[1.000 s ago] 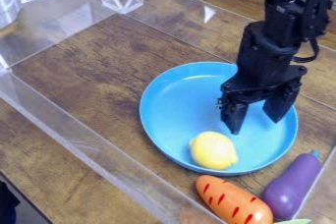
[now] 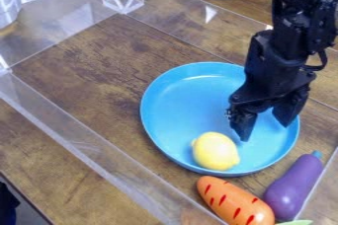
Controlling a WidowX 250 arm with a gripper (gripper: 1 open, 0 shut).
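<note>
My black gripper (image 2: 262, 113) hangs over the right half of a blue plate (image 2: 181, 112), its two fingers apart, with nothing visible between them. A yellow lemon (image 2: 215, 150) lies on the front part of the plate, to the left of and below the fingertips.
An orange toy carrot (image 2: 235, 198) and a purple eggplant (image 2: 294, 186) lie in front of the plate on the right. Clear plastic walls (image 2: 66, 126) border the wooden surface. The wood to the left of the plate (image 2: 86, 71) is bare.
The gripper has shifted very slightly to the right over the plate. The lemon, plate and vegetables have not moved.
</note>
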